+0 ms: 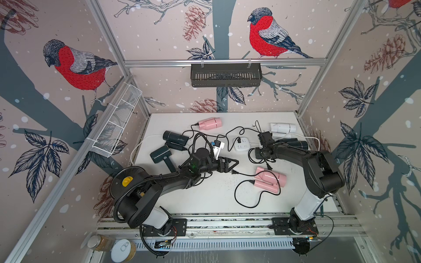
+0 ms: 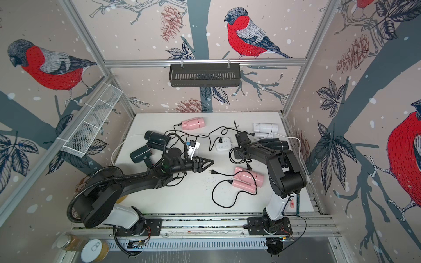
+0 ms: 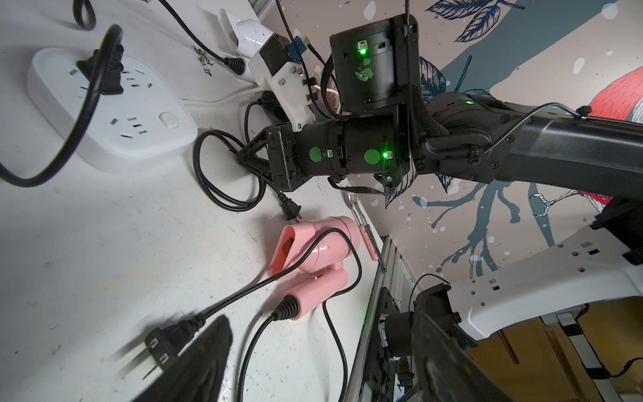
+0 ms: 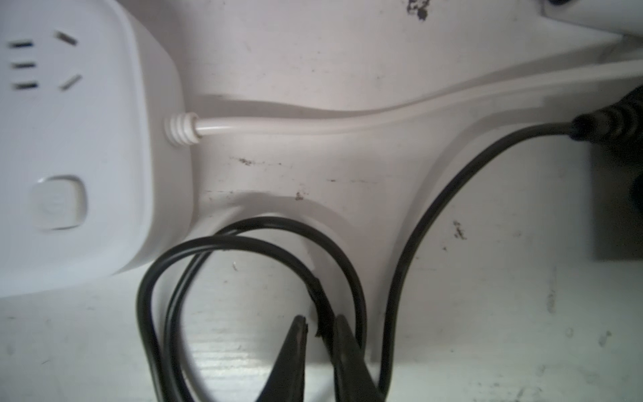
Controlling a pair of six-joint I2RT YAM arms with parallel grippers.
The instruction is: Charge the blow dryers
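Observation:
A white power strip sits mid-table with a black plug in it. My left gripper is open left of it, over a loose black plug from the folded pink dryer. My right gripper points down at a coiled black cable beside the strip, fingers close together around or over it; whether they grip cannot be told. Another black plug lies near the coil. Dark dryers lie at left, another pink dryer at the back, a white dryer at back right.
A dark dryer lies under my right arm. A dark basket hangs on the back wall, a white mesh shelf on the left. Cutlery lies at the right edge. The front middle of the table is mostly clear.

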